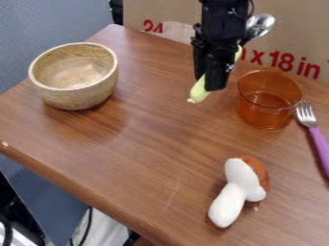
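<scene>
My gripper (214, 73) hangs at the upper middle, over the table and left of an orange translucent cup (267, 108). It holds a spoon with a long pale yellow-green handle (198, 92) that slants from lower left to upper right, its silver head showing past the gripper.
A tan bowl (77, 91) sits at the left. A mushroom-like toy (234, 200) lies at the lower right. A purple-handled fork (318, 148) lies at the right edge. A cardboard box (291, 38) stands behind. The middle of the table is clear.
</scene>
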